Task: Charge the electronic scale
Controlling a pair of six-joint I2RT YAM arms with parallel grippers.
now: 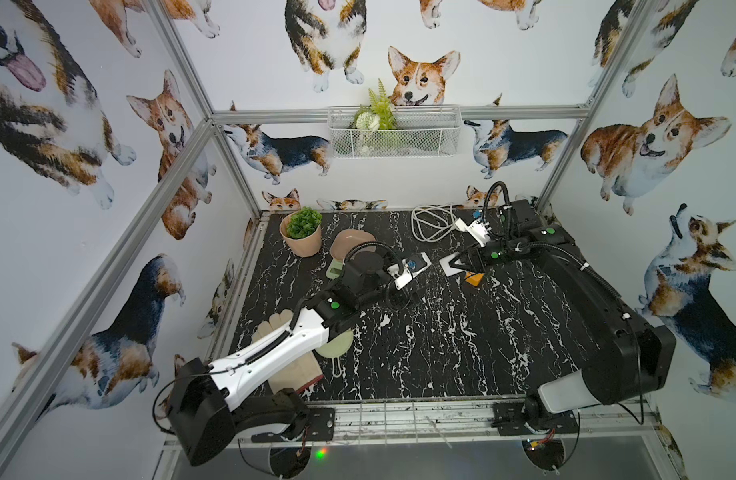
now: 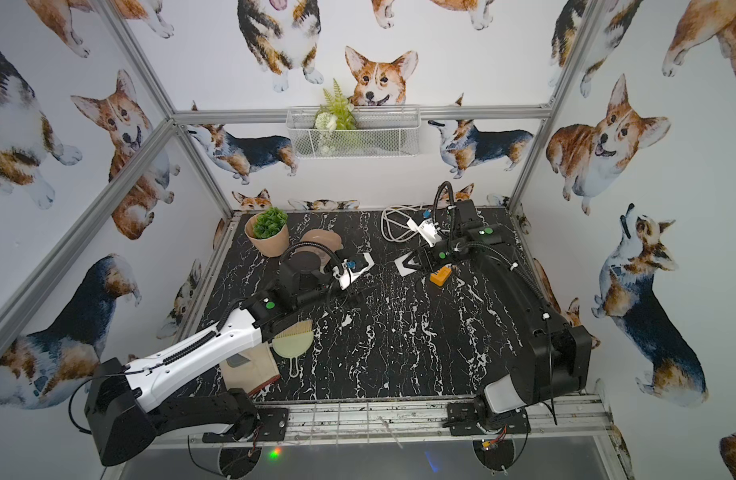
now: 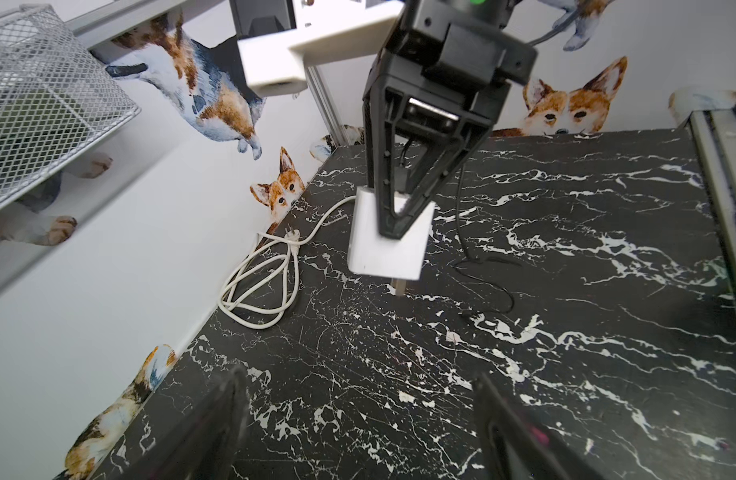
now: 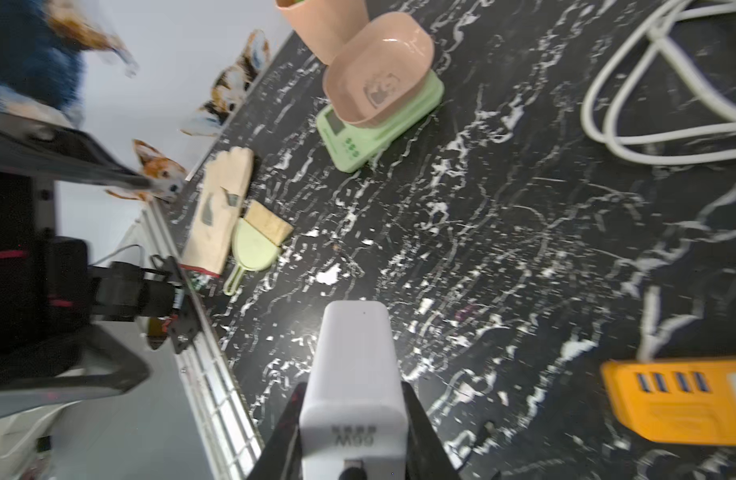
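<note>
The green electronic scale [image 4: 344, 140] with a pink bowl [image 4: 377, 70] on it sits at the back left. My right gripper is shut on a white charger [image 4: 352, 392], marked 66W, raised over the table right of centre. My left gripper is apart from it, to the left, its blurred fingers spread with nothing between them. A white cable [image 4: 624, 112] lies coiled at the back.
An orange object [image 4: 668, 400] lies below my right gripper. A potted plant [image 1: 304, 236] stands back left; gloves [image 4: 216, 208] and a green dustpan [image 4: 254, 248] lie front left. The front right table [image 1: 496, 344] is clear.
</note>
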